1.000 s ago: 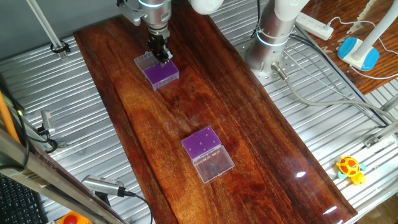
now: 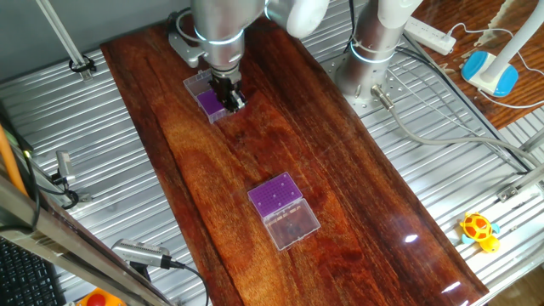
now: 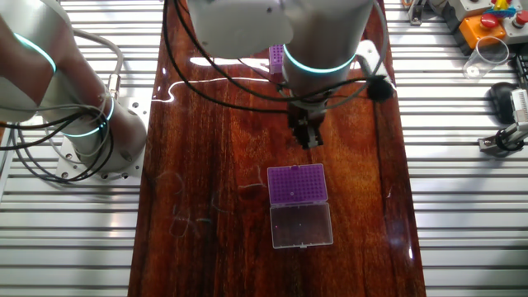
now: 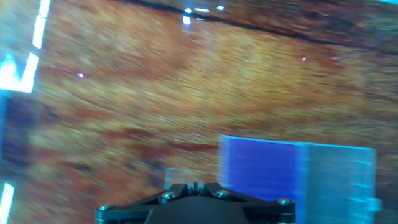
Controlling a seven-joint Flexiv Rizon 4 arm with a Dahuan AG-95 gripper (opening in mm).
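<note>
Two purple racks, each with a clear hinged lid laid open, lie on the brown table. In exterior view 1, the far rack point(image 2: 212, 103) is partly covered by my gripper point(image 2: 237, 103), whose tips are over its right side. The other rack point(image 2: 275, 195) lies nearer that camera, with several pale dots in its holes. In exterior view 2, the gripper point(image 3: 309, 139) is just beyond the nearer rack point(image 3: 297, 184). The blurred wrist view has a rack point(image 4: 261, 168) right of the gripper. A pale translucent patch point(image 4: 180, 177) shows by the fingertips; whether they hold anything is unclear.
My own arm's base point(image 2: 361, 72) stands beside the table's right edge in exterior view 1. Dark cables point(image 3: 239, 87) loop around my arm in exterior view 2. Bare tabletop point(image 2: 195, 170) stretches between the racks.
Over the last second my gripper moved right and down in exterior view 1, from the far rack's hinge area towards its right side. Both racks stay in place.
</note>
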